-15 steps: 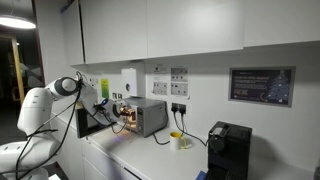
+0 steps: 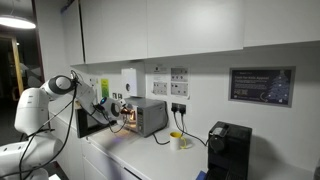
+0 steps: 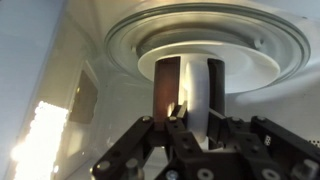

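In the wrist view, my gripper is shut on a narrow white object (image 3: 199, 92), which stands upright between two dark brown pads. Behind it a round white dish (image 3: 258, 70) rests on the glass turntable (image 3: 122, 45) of the microwave. Whether the held white piece is part of that dish, I cannot tell. Seen from outside, the microwave (image 2: 152, 116) stands on the counter with its lit interior open, and the arm (image 2: 88, 92) reaches into it from the left. The gripper's fingertips are too small to make out there.
Microwave walls close in around the gripper, with a bright light strip (image 3: 42, 140) at the left. On the counter (image 2: 150, 155) to the right stand a yellow-and-white mug (image 2: 176, 141) and a black machine (image 2: 229, 150). Cabinets (image 2: 190, 25) hang above.
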